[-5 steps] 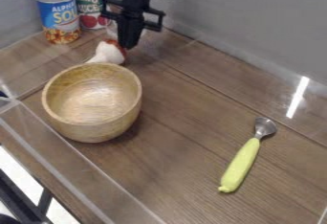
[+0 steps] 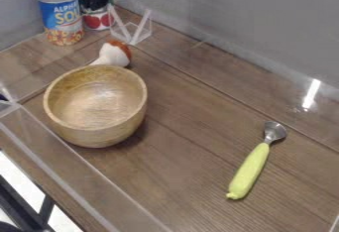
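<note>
My dark gripper (image 2: 95, 0) is at the top left, above and partly in front of a red-labelled can (image 2: 97, 20); its fingers are too small and dark to judge. An Alpha soup can (image 2: 61, 14) stands to its left. Below is a small white item with an orange top (image 2: 114, 56), with pale translucent strips rising behind it.
A wooden bowl (image 2: 95, 124) sits left of centre. A scoop with a yellow-green handle (image 2: 249, 169) lies at the right. The counter (image 2: 179, 117) between them is clear, with walls along the back.
My gripper has moved up and to the left, away from the white item with the orange top, toward the cans. The objects on the counter look unmoved.
</note>
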